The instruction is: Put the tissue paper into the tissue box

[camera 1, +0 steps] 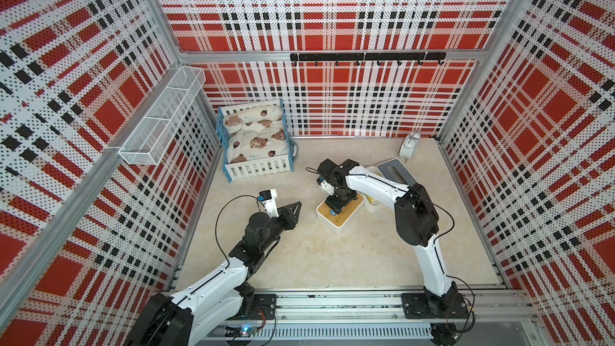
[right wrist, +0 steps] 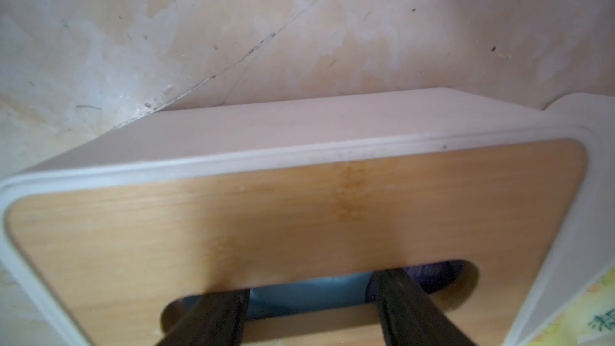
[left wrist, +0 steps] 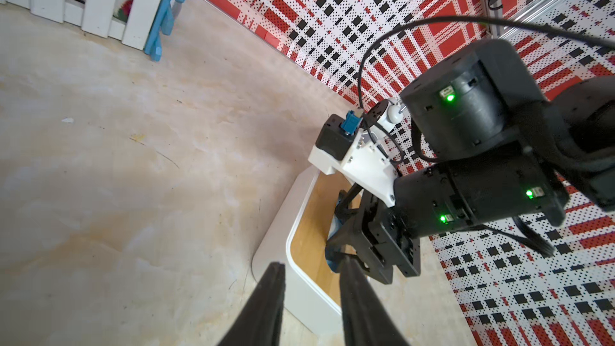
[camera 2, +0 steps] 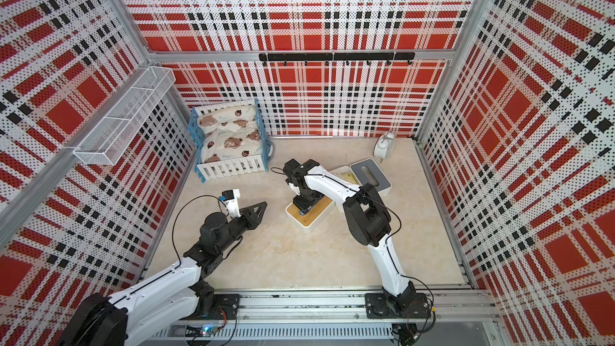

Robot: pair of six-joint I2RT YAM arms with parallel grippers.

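Observation:
A white tissue box with bamboo lid [right wrist: 307, 211] stands mid-table, with something blue and purple [right wrist: 307, 291] visible inside its slot. My right gripper is open over the slot, fingertips at the opening, nothing seen held. My left gripper hangs to the left of that box, fingers apart and empty, pointing toward it. In both top views the right wrist hides much of the lid.
A toy crib [camera 1: 256, 166] with bear bedding stands at back left. A second container with grey lid [camera 2: 370, 173] and yellow contents sits right of the box, a white clock [camera 1: 409, 147] behind it. The front table is clear.

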